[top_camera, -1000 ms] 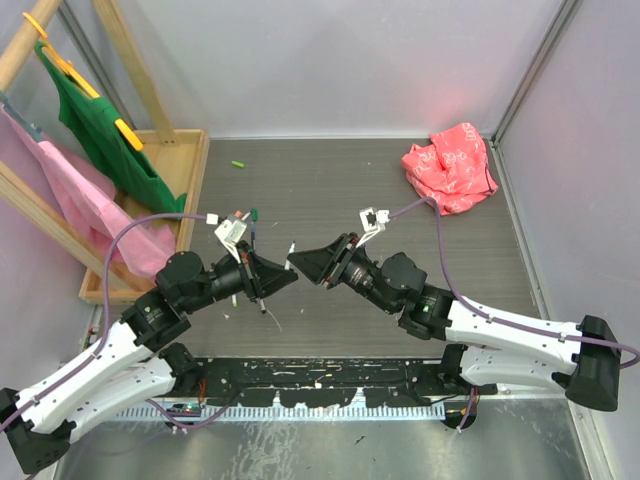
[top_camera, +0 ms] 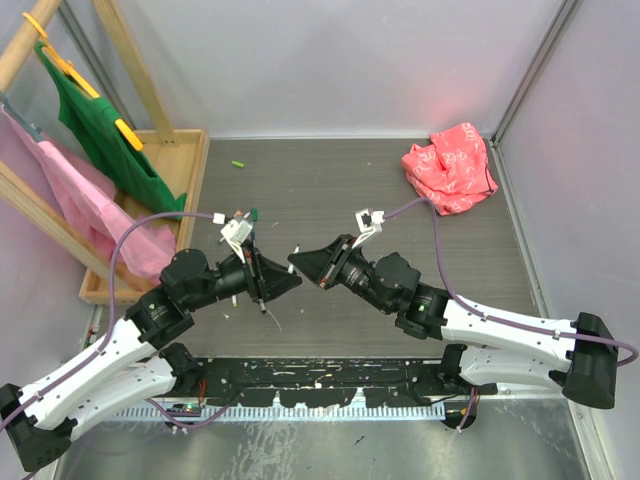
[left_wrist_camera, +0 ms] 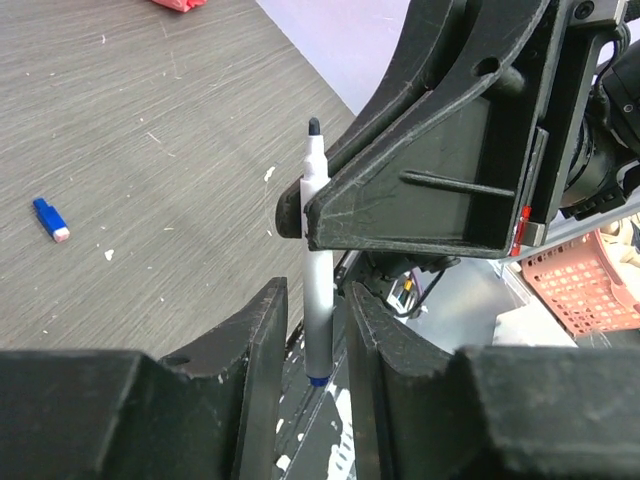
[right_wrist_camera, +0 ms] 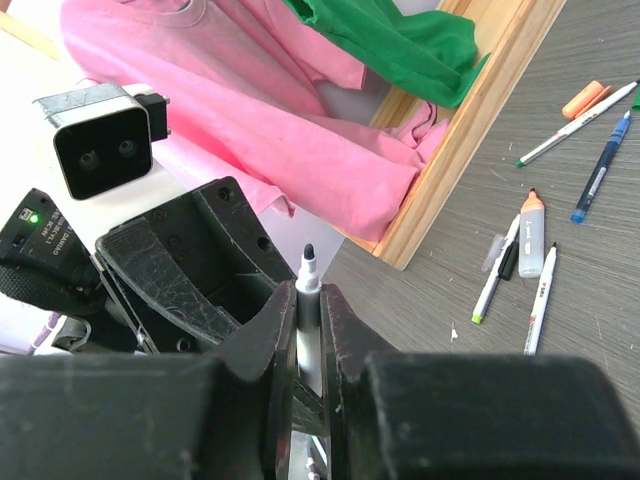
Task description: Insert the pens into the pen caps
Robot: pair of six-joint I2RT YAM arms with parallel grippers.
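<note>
A white marker point(left_wrist_camera: 318, 290) with a dark tip and blue end stands upright between the two arms. My right gripper is shut on it, and its fingers point(left_wrist_camera: 420, 190) pinch the upper part in the left wrist view. My left gripper is open, its fingers on either side of the marker's lower part with gaps showing. A blue cap point(left_wrist_camera: 50, 219) lies on the table in the left wrist view. Several pens lie loose in the right wrist view, among them a blue pen point(right_wrist_camera: 602, 167), a green-tipped pen point(right_wrist_camera: 578, 124) and a white marker point(right_wrist_camera: 541, 300).
An orange-topped bottle marker point(right_wrist_camera: 532, 237) lies among the loose pens. A wooden rack point(top_camera: 195, 190) with hanging clothes stands at the left, and a red cloth bag point(top_camera: 450, 170) sits at the back right. The table's back middle is clear.
Both arms have shifted very slightly over the last second, the left one a little to the right. The marker stays in my right gripper.
</note>
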